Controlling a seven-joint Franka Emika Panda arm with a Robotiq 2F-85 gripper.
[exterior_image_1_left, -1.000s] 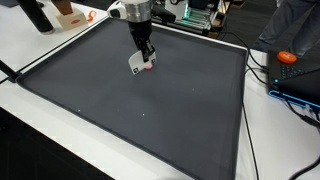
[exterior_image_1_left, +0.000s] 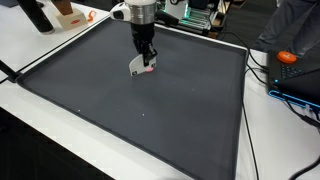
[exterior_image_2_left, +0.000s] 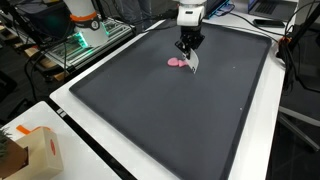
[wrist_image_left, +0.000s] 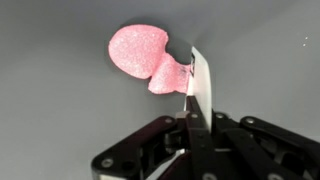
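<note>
In the wrist view a pink thing (wrist_image_left: 138, 50), made of a rounded lobe and a narrower end, lies on the dark grey surface. My gripper is shut on a thin white card (wrist_image_left: 203, 82), seen nearly edge-on, whose edge stands right at the pink thing's narrow end. Whether the two touch, I cannot tell. From the first outside view, the card (exterior_image_1_left: 138, 65) hangs below the gripper (exterior_image_1_left: 146, 54) near the board's back edge, and a bit of the pink thing (exterior_image_1_left: 152, 68) shows beside it. The second outside view has the pink thing (exterior_image_2_left: 178, 62) left of the card (exterior_image_2_left: 194, 63).
The dark board (exterior_image_1_left: 140, 112) is bare across its middle and front. White table (exterior_image_2_left: 80, 112) borders it. A dark device with an orange top (exterior_image_1_left: 287, 60) sits off to the right, and a beige box (exterior_image_2_left: 42, 155) occupies the near left corner of the second outside view.
The gripper and card have shifted only slightly. The pink thing appears in about the same place as a second ago.
</note>
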